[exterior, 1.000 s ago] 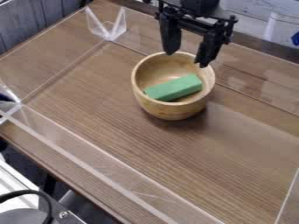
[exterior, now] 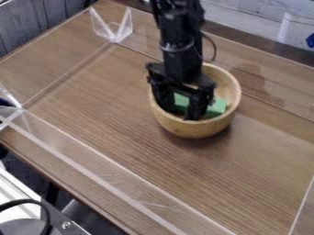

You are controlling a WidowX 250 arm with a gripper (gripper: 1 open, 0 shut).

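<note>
A tan wooden bowl point(exterior: 196, 125) stands on the wooden table, right of centre toward the back. Inside it lies a green block point(exterior: 211, 105), mostly covered by my black gripper point(exterior: 181, 101), which reaches down from the top of the view into the bowl. The gripper's fingers are low around the block's left part. The detail of their tips is hidden in the dark shape, so whether they touch the block is unclear.
The table point(exterior: 110, 156) is clear to the left, front and right of the bowl. Clear plastic pieces sit along its left edge. A cable hangs at the lower left.
My gripper has come down from above the bowl into it, over the green block, which is now largely hidden. The bowl appears slightly shifted to the right.
</note>
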